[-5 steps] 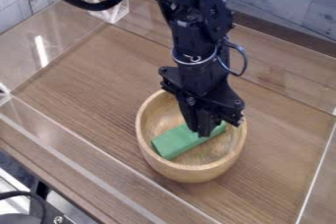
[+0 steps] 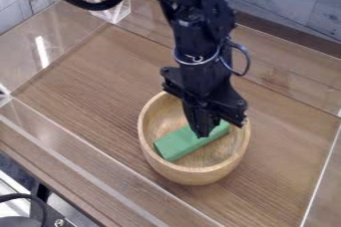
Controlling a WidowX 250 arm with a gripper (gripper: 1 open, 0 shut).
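Observation:
The dark robot arm comes down from the top centre, its gripper (image 2: pixel 202 131) low over a light wooden bowl (image 2: pixel 193 171). In the bowl lies a green oblong block (image 2: pixel 178 143), tilted diagonally. The gripper's tip is at the block's upper right end; whether it touches or holds the block cannot be told from this view, as the fingers are dark and overlap it.
The wooden tabletop (image 2: pixel 80 92) is clear to the left and right of the bowl. Grey panels stand at the back, with a pale object (image 2: pixel 107 2) at upper left. A black cable lies at the bottom left corner.
The gripper has shifted very slightly; the bowl and the green block look unmoved.

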